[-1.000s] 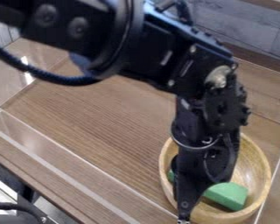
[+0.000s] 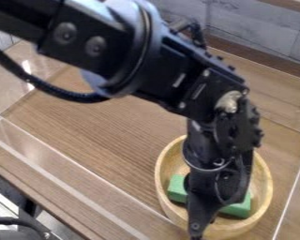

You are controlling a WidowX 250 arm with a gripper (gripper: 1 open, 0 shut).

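A round light wooden bowl [image 2: 169,178] sits on the table at the lower right of the camera view, holding a green block [image 2: 238,208]. My black gripper [image 2: 209,214] reaches down over the bowl, in front of the block, hiding its middle. The fingers are dark and overlap in view; I see nothing held between them, and they look shut.
The wooden table [image 2: 90,141] is clear to the left of the bowl. A grey wall [image 2: 253,37] runs along the back, and the table's front edge with dark hardware below lies at the lower left.
Over the last second the arm has shifted slightly, and the bowl with the green block has moved a little to the left, showing more of the block's left end.
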